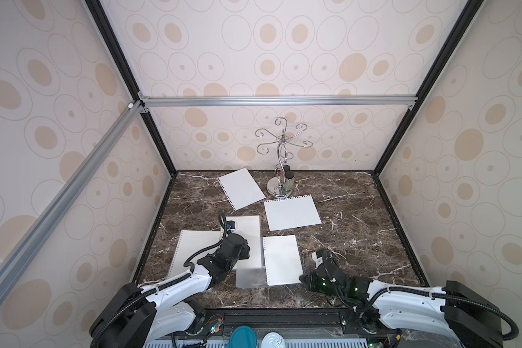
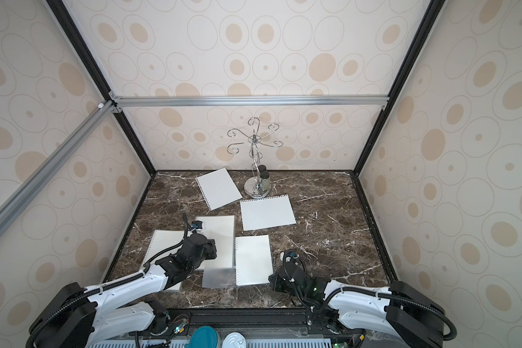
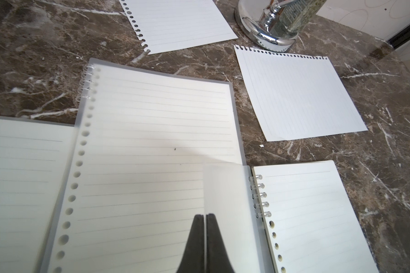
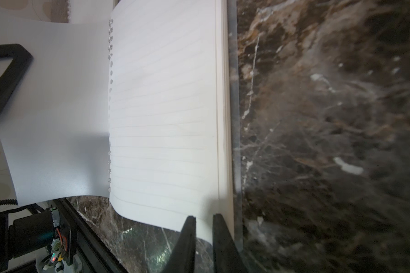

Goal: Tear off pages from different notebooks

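Note:
A small open notebook lies at the front middle, its lined page up and its frosted cover folded over to the left. At its lower right corner my right gripper is part open, and the page corner shows in the gap between its fingers. A larger lined notebook is to the left, partly under that cover; another notebook lies at the far left. Above the larger one hovers my left gripper, shut, with the edge of the small notebook's frosted cover between its fingers. Two loose pages with punched edges lie at the back.
A chrome stand with a round base stands at the back middle, a jar beside it. On the right, the marble tabletop is bare. The metal frame edge borders the front.

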